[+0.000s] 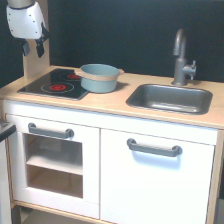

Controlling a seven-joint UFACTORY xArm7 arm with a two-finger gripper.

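Note:
At the upper left hangs my gripper [33, 47], on a white arm in front of the dark back wall. Its two dark fingers look apart, with nothing visible between them, so it appears open. Below and to the right of it, a blue-grey pot [99, 79] with a light brown band near its rim rests upright at the right side of the black stovetop [54, 84]. The gripper is well clear of the pot. How much the pot holds inside cannot be seen.
A metal sink [170, 98] with a grey faucet [180, 58] occupies the right of the wooden counter [122, 92]. Below are a white cupboard door [155, 180] and an oven front [50, 135] with dark handles. Another panel edge with a dark handle [7, 131] shows at far left.

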